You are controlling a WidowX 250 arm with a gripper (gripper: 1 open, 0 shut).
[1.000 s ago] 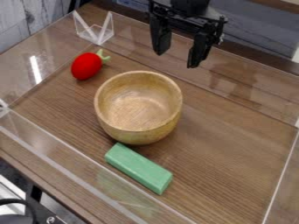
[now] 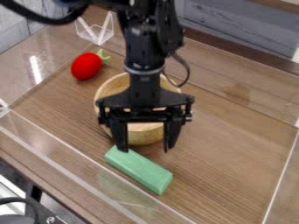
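My gripper (image 2: 142, 129) is low over the front of a tan bowl (image 2: 119, 86), its black arm hiding much of the bowl. It is open, its two fingers pointing down on either side. Just in front and below lies a green rectangular block (image 2: 139, 170), apparently clear of the fingers.
A red tomato-like object (image 2: 86, 65) lies at the upper left, near a clear plastic stand. The wooden surface (image 2: 233, 122) to the right is clear.
My gripper has come down and forward from the back of the surface, over the bowl to just behind the green block. The objects look unmoved.
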